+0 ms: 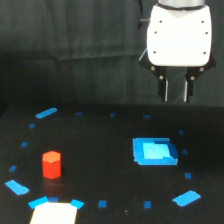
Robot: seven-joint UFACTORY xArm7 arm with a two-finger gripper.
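A small red block (52, 165) rests on the dark table at the left. At the right lies a blue-edged square (137, 151) with a pale blue and whitish middle; whether it is a shallow tray or a flat marking, I cannot tell. Above and behind that square, high up at the right, hangs my gripper (176, 98) under its white body. Its two thin dark fingers point down, apart from each other, with nothing visible between them. It is well away from the red block and touches nothing that I can see.
A cream-coloured object (54, 213) is cut off by the bottom edge at the left, with blue pieces beside it. Strips of blue tape (186, 198) and several small blue squares mark the table. Between the block and the blue-edged square the surface is mostly clear.
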